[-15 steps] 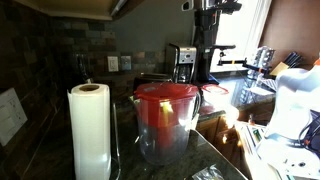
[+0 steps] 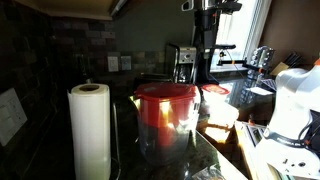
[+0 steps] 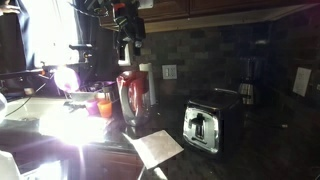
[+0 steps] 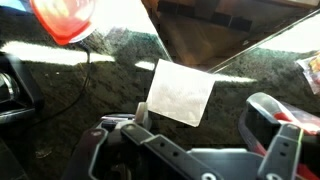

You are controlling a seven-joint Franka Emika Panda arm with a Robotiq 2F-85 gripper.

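In the wrist view my gripper stands open above the counter, its two dark fingers wide apart with nothing held. A flat whitish square (image 4: 180, 93), paper or cloth, lies on the dark counter beyond and below the gap. It shows as a pale sheet (image 3: 155, 148) near the counter's front edge in exterior view 2. From above, my gripper (image 2: 207, 50) hangs behind and to the right of a clear container (image 2: 165, 130) with a red lid (image 2: 166, 91). The fingertips are too dark to make out there.
A paper towel roll (image 2: 91, 135) stands left of the container. A toaster (image 3: 206, 122) sits on the counter right of the sheet. The wrist view shows a red round object (image 4: 64, 16) at top left and a shiny packet (image 4: 312, 70) at the right edge.
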